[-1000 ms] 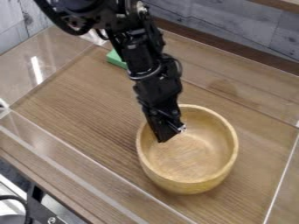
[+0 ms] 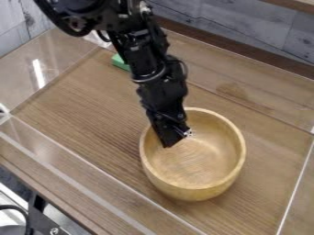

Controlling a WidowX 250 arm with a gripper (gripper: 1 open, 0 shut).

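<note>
The black arm reaches down from the upper left to a round tan bowl [image 2: 194, 165] at the lower middle right of the wooden table. Its gripper [image 2: 170, 131] is at the bowl's back left rim, the tips low over or touching it. Whether the fingers are open or shut, and whether the rim is between them, I cannot tell.
A green object [image 2: 119, 61] lies behind the arm at the back left, partly hidden. The table is clear to the left and right of the bowl. Grey boards stand along the back edge, and dark cables show at the lower left corner.
The bowl has shifted slightly to the left, with the gripper staying at its back left rim.
</note>
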